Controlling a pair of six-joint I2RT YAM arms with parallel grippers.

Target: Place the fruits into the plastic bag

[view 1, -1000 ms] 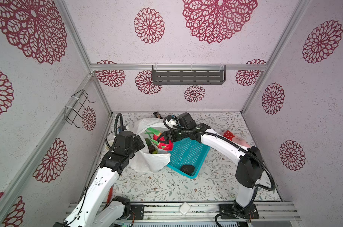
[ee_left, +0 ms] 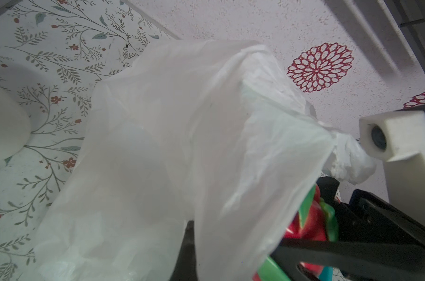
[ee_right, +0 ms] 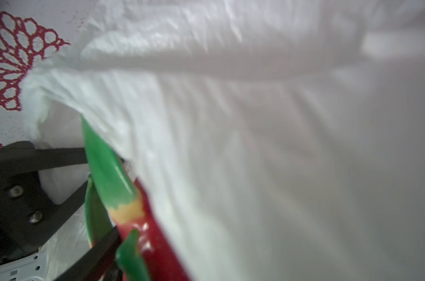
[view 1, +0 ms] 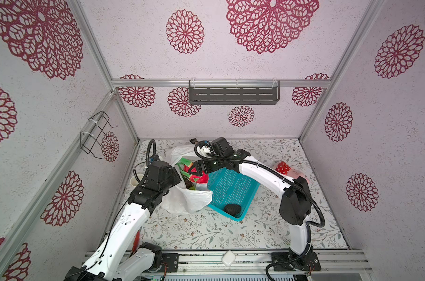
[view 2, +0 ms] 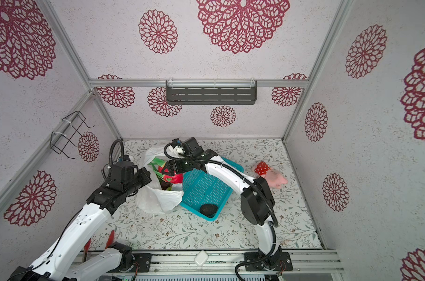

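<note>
The white plastic bag (view 1: 186, 200) stands with its mouth spread, overlapping the left edge of the blue basket (view 1: 231, 186). In the left wrist view a fold of the bag (ee_left: 250, 154) passes between the fingers of my left gripper (view 1: 175, 175), which is shut on it. A red fruit with green leaves (view 1: 200, 179) lies at the bag's mouth. My right gripper (view 1: 194, 169) is open right at this fruit; the bag's white film partly covers the fruit (ee_right: 149, 241) in the right wrist view. A dark fruit (view 1: 232, 209) sits in the basket's near corner.
A pink plush toy with a red dotted part (view 1: 282, 167) lies on the right. To the left of the left gripper stands a white cup (view 1: 136, 180). Open table shows in front of the basket and to its right.
My right gripper and the red fruit have shifted left, further over the bag's mouth. The left arm has moved slightly to the right, and the bag's near edge with it.
</note>
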